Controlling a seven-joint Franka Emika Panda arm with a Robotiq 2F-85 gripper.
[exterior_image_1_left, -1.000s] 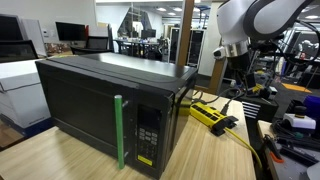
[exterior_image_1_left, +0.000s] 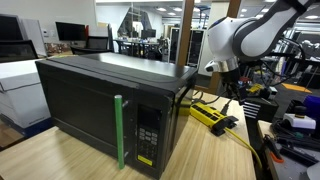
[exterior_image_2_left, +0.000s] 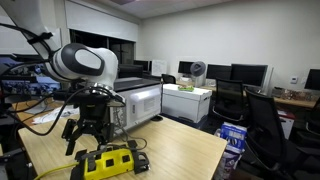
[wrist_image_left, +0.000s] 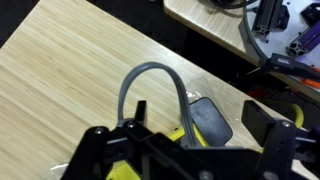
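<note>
My gripper is open, with its two dark fingers wide apart in the wrist view. Beneath and between them lies a yellow box (wrist_image_left: 122, 172) on the wooden table, along with a dark rounded piece (wrist_image_left: 210, 122). A thick grey cable (wrist_image_left: 150, 67) arches through the gap; whether it touches a finger I cannot tell. In exterior view 2 the yellow box (exterior_image_2_left: 110, 164) rests near the table's front, close to the gripper (exterior_image_2_left: 84, 132). Exterior view 1 puts it right of a black microwave (exterior_image_1_left: 100, 105).
A green strip (exterior_image_1_left: 119, 130) stands upright on the microwave's front. Beyond the table's edge are a black stand and cables (wrist_image_left: 265, 30). Bare tabletop (exterior_image_2_left: 185, 147) extends right of the yellow box in exterior view 2.
In exterior view 1 the arm has shifted left, toward the microwave. The yellow box and the microwave stay where they were.
</note>
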